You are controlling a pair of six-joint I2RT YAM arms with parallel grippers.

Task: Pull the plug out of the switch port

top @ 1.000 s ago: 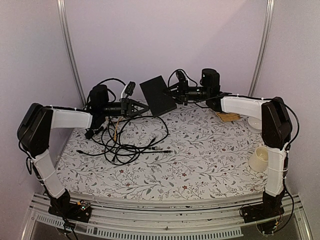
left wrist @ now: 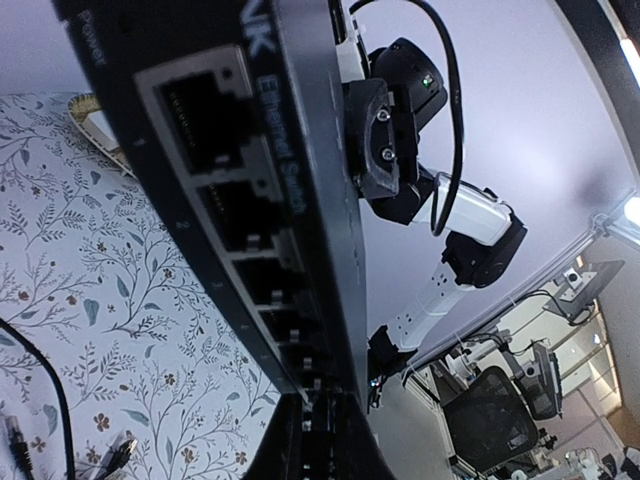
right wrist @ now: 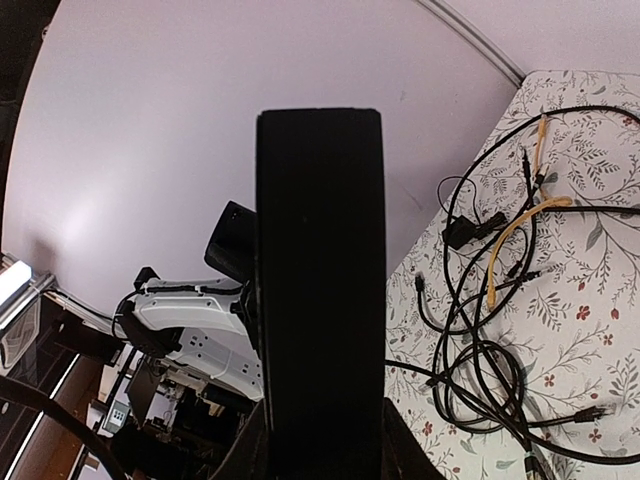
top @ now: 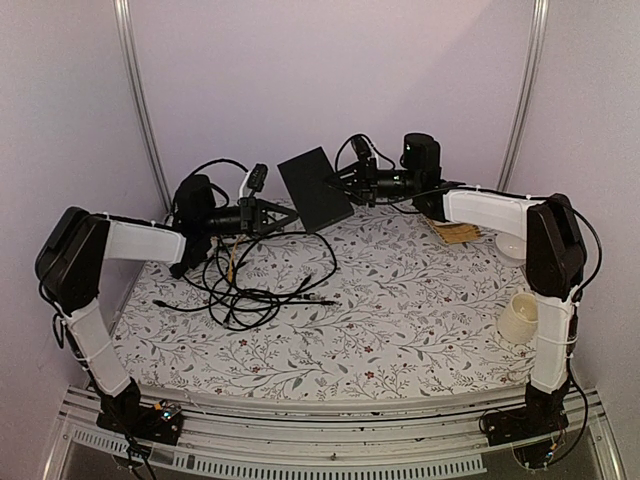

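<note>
A black Ethernet switch (top: 310, 190) is held in the air between the arms, with my right gripper (top: 340, 182) shut on it. In the left wrist view the switch's port face (left wrist: 215, 150) shows several numbered ports, the top ones empty. At its lower end my left gripper is shut on something dark at the last port, apparently the plug, which is mostly hidden by the fingers. In the right wrist view the switch (right wrist: 320, 280) stands upright between the fingers and hides the left gripper.
Tangled black cables (top: 250, 300) and a yellow cable (right wrist: 500, 255) lie on the left half of the floral table. A cream cup (top: 517, 320), a white bowl (top: 510, 252) and a wooden item (top: 458, 234) sit at the right. The front middle is clear.
The switch and right gripper have risen very slightly since a second ago. The left arm is nearly still, with small shifts in the hanging cable.
</note>
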